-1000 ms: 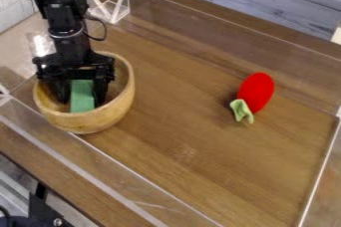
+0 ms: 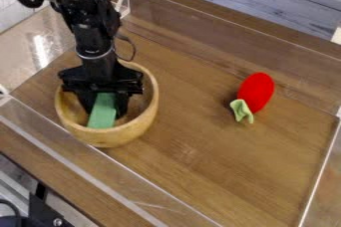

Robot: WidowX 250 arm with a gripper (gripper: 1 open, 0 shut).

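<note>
My black gripper reaches down into a wooden bowl at the left of the table, shut on a green block inside it. The fingertips are partly hidden by the block. A red object with a pale green end lies apart on the right.
Clear plastic walls edge the wooden table. The middle and lower right of the table are free. A pale plank surface lies beyond the back edge.
My gripper, the bowl and the green block have shifted right and slightly down in the view. The red object has not moved.
</note>
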